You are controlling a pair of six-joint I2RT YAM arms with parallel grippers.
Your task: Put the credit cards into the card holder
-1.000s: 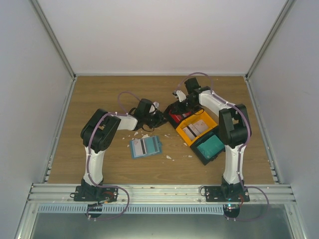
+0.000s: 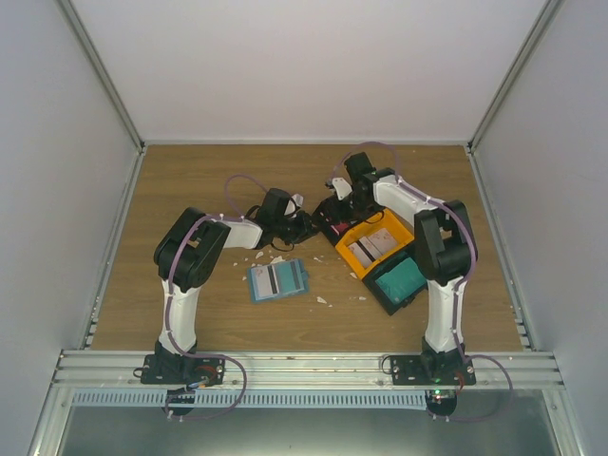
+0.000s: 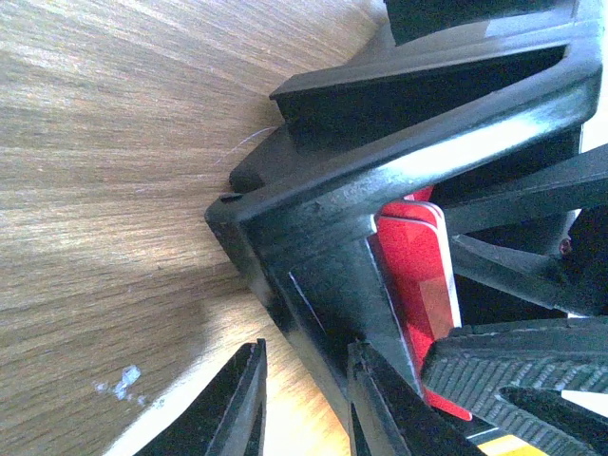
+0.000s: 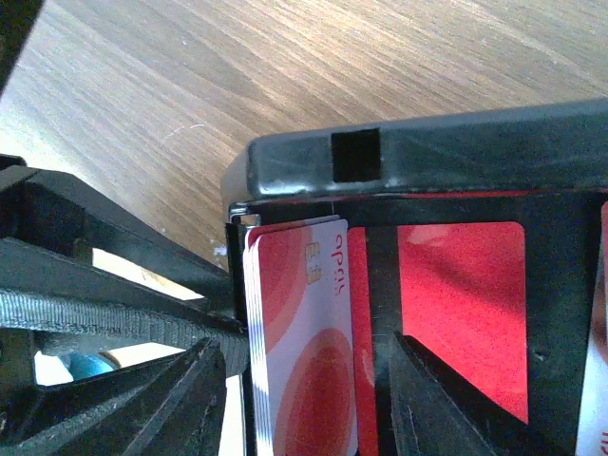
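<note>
In the right wrist view, a red-and-white card [image 4: 304, 332] leans upright against the left wall of the black box [image 4: 437, 147]. More red cards [image 4: 465, 304] lie inside the box. My right gripper is open, with one finger on each side of the leaning card. My left gripper stands with its fingers parted at the outer side of the black box's wall [image 3: 332, 285], nothing seen between them. On the table to the lower left is a blue card holder [image 2: 277, 280] with white and light-blue areas; its details are too small to tell.
Beside the black box stand a yellow box [image 2: 353, 264] with pale cards and another black box [image 2: 388, 302] with teal cards [image 2: 401, 280]. White scraps [image 2: 321, 300] dot the wooden table [image 2: 218, 323]. Both grippers are close together at the black box's left corner.
Over the last second my right gripper has shifted left and slightly down toward the black box's left end. The left arm and the boxes look unmoved.
</note>
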